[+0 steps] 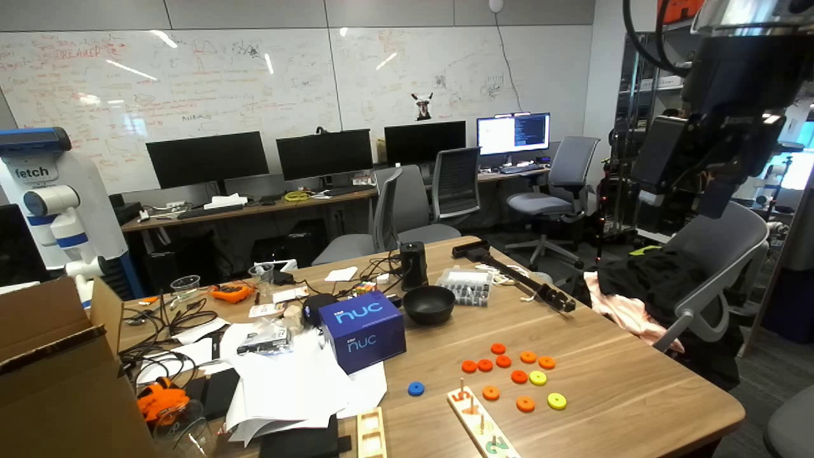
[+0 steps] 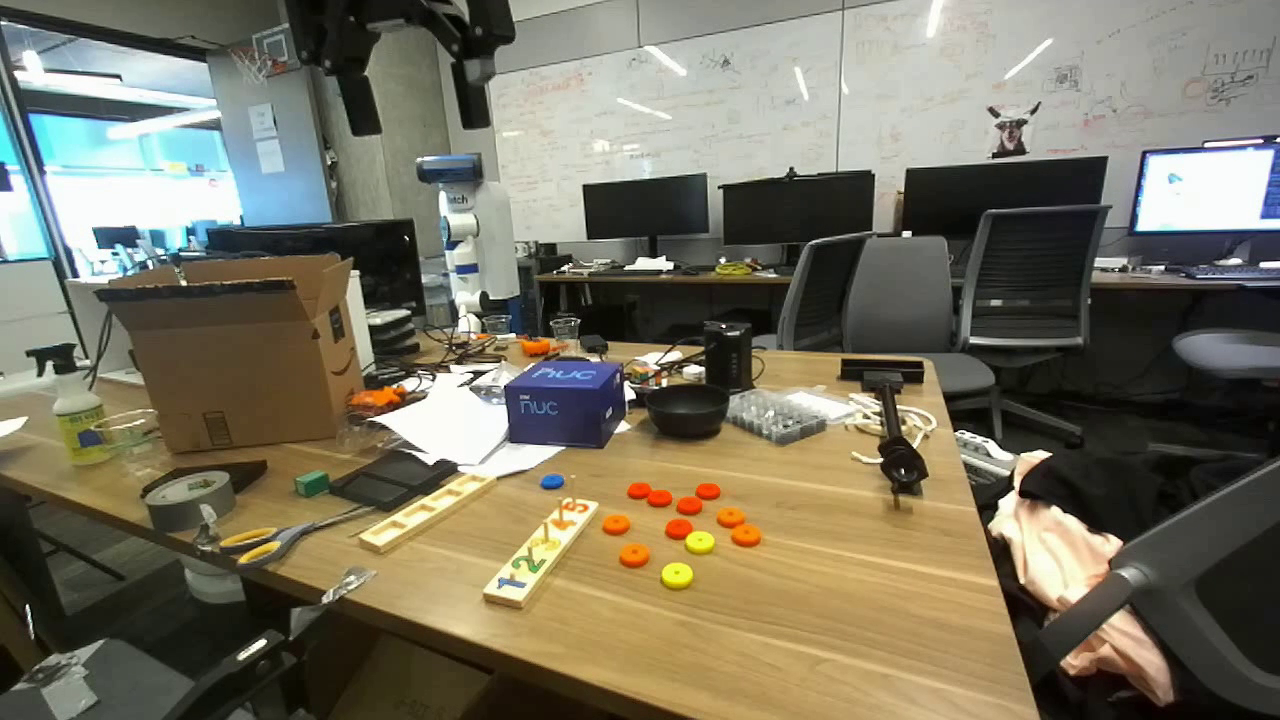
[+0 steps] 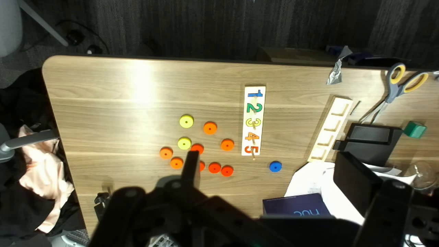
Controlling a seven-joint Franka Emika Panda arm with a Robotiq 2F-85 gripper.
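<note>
High above the table, my gripper is open, with its two fingers wide apart and nothing between them. A wooden number board with pegs lies flat on the table, marked 1 to 5, and its pegs look bare. Beside it are loose discs: a blue disc near the 5 end, two yellow ones including a yellow disc, several orange ones including an orange disc, and several red ones including a red disc. In the wrist view, one finger partly covers the red discs.
A blue NUC box, a black bowl and a clear parts case stand beyond the discs. A wooden tray and scissors lie past the board. The table's near right area is clear.
</note>
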